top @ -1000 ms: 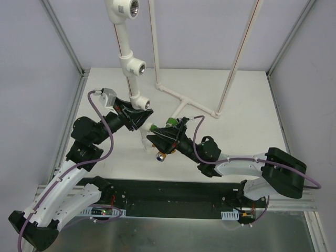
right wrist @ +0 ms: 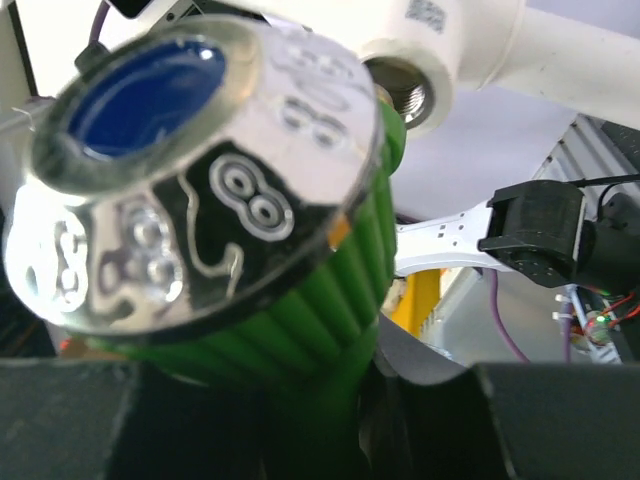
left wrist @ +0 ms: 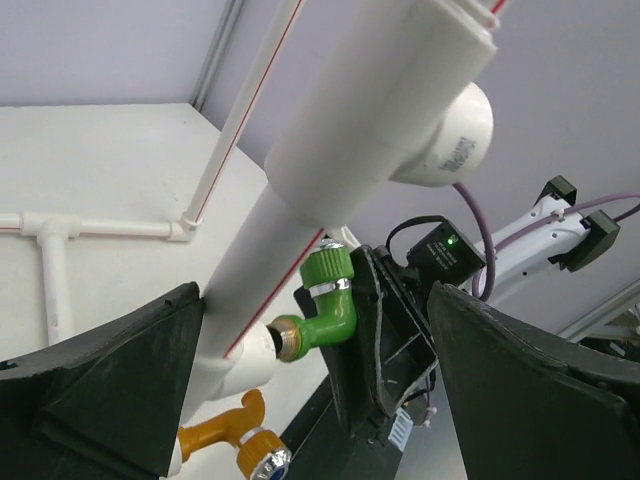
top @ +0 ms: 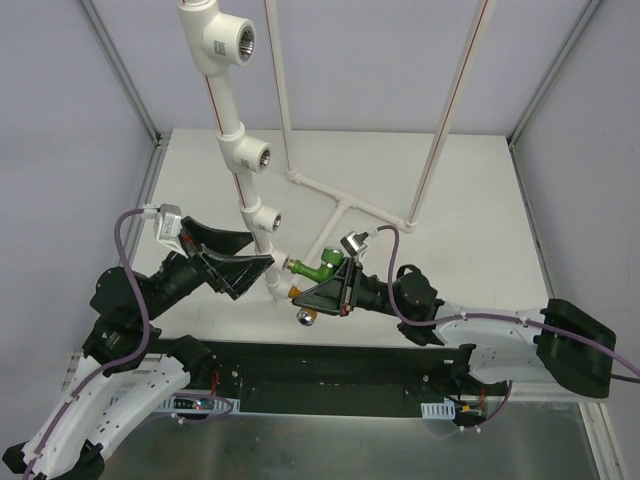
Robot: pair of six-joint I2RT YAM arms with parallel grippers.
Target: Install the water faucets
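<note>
The green faucet (top: 330, 262) is at the white pipe's side port, its brass threaded end (left wrist: 288, 338) up against the fitting (left wrist: 252, 362) with some thread showing. How deep it sits cannot be told. My right gripper (top: 322, 288) is shut on this faucet; its chrome cap with a blue centre (right wrist: 150, 95) fills much of the right wrist view. Left of the white pipe (top: 228, 110), my left gripper (top: 256, 258) stands open, holding nothing. In the left wrist view the pipe passes in front of the spread fingers (left wrist: 530, 390). An orange faucet (left wrist: 240, 430) is on the port below.
Higher up the pipe, several side ports are empty, among them a threaded opening (top: 246, 43) near the top and another (top: 264, 158) below it. A thin white pipe frame (top: 350, 200) lies behind. The white board (top: 470, 230) is bare at the right.
My left gripper has opened and backed off leftward from the pipe. The pipe's upper part has shifted left. My right gripper has turned slightly and stays at the green faucet.
</note>
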